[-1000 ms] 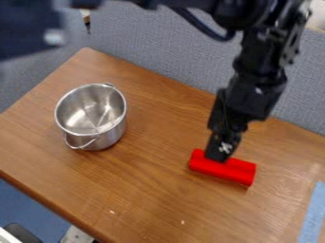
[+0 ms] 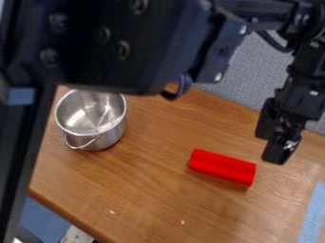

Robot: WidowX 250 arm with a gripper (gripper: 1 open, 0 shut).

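A red block [image 2: 222, 166] lies on the wooden table [image 2: 152, 199], right of centre. My black gripper [image 2: 277, 142] hangs to the upper right of it, apart from it in view; whether it is open or shut I cannot tell. A steel pot [image 2: 90, 121] stands at the left, partly behind the dark arm structure that fills the top and left of the view.
A blue strip [image 2: 310, 214] lies at the right edge. A grey surface [image 2: 252, 81] is behind the table. The middle and front of the table are clear.
My gripper has moved right, away from above the red block. The dark structure in the foreground has come down over more of the top and left of the view.
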